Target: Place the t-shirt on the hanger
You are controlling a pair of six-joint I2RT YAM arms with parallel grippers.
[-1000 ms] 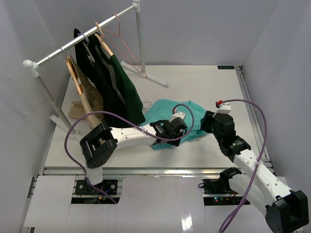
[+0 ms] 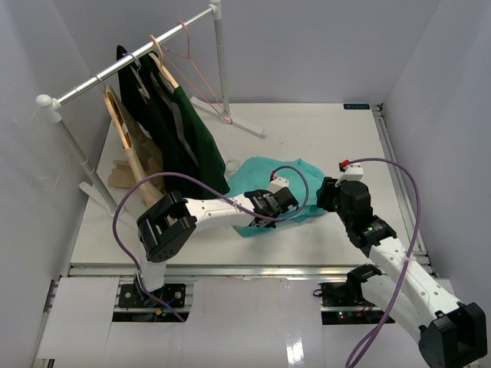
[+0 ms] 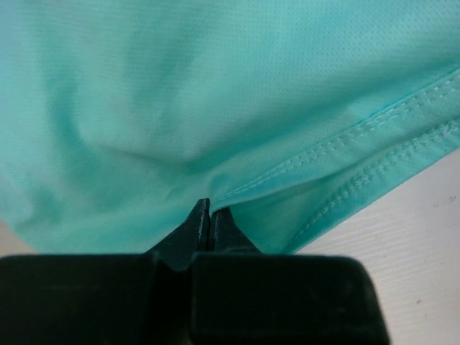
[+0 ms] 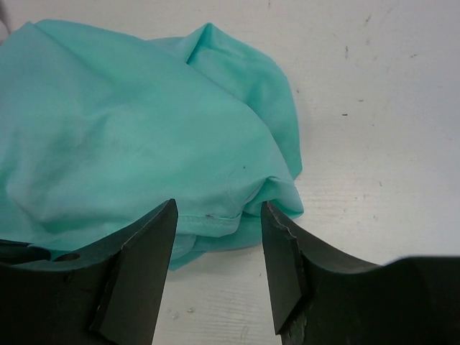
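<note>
A teal t shirt [image 2: 257,172] lies crumpled on the white table. My left gripper [image 2: 276,215] is down on it; in the left wrist view its tips [image 3: 210,210] are closed together at a stitched hem, with fabric at the tips. My right gripper [image 2: 330,195] hangs at the shirt's right side; in the right wrist view its fingers [image 4: 136,273] are apart, with nothing held between them and the shirt [image 4: 129,122] below.
A white rack [image 2: 92,80] at the back left holds dark green and tan garments [image 2: 199,146] on hangers, plus an empty pink hanger [image 2: 203,80]. Bare table [image 2: 345,130] is at the back right.
Over the last second my left arm has shifted slightly toward the right on the shirt. The right arm is practically still.
</note>
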